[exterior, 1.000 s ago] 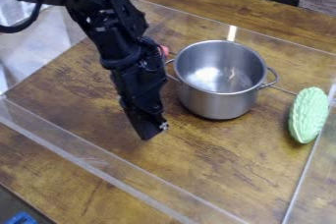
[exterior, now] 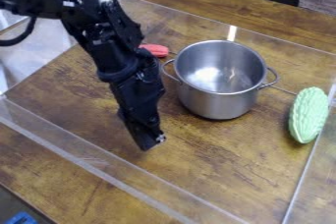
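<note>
My black gripper [exterior: 148, 137] is low over the wooden table, left of and in front of a steel pot [exterior: 218, 96]. Its fingers look shut, with nothing visible between them. A red object [exterior: 153, 49] lies behind the arm, left of the pot, partly hidden.
A pale green ribbed oblong object [exterior: 308, 116] lies at the right. A blue object [exterior: 16, 215] shows in the front left corner. The front middle of the table [exterior: 157, 194] is clear, and clear strips run along its edges.
The arm and gripper have shifted slightly to the left, away from the pot, so more of the red object shows. The pot has not visibly moved.
</note>
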